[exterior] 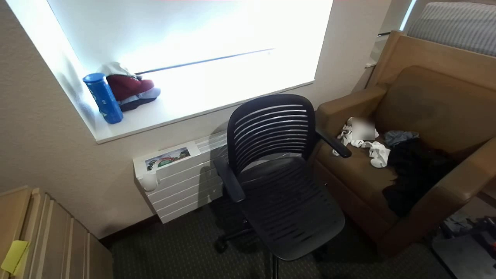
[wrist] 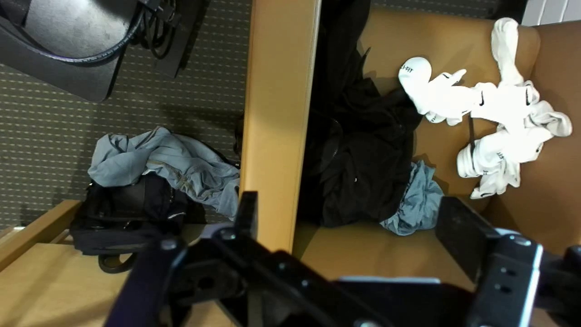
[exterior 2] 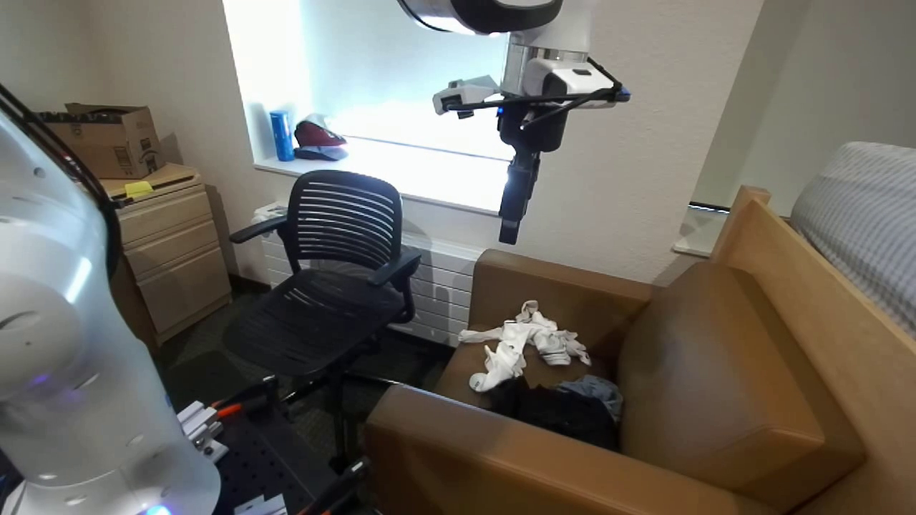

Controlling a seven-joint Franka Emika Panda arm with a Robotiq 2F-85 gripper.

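Observation:
My gripper is open, its two fingers spread far apart with nothing between them. In exterior view 2 the gripper (exterior 2: 510, 232) points down, seen edge-on, in the air above the brown armchair. White socks (wrist: 506, 109) lie in a loose pile on the seat; the same socks (exterior 2: 519, 343) show in the second exterior view. Beside them are a black garment (wrist: 365, 158) and a crumpled blue-grey cloth (wrist: 416, 199). From the wrist camera, the black garment and blue-grey cloth appear below the gap between my fingers, with the socks farther right.
The armchair's armrest (wrist: 280, 120) rises beside the clothes. A black office chair (exterior: 274, 135) stands near the windowsill, which holds a blue canister (exterior: 103, 98) and caps (exterior: 130, 88). Grey clothing (wrist: 163, 161) lies on a black bag outside the armrest.

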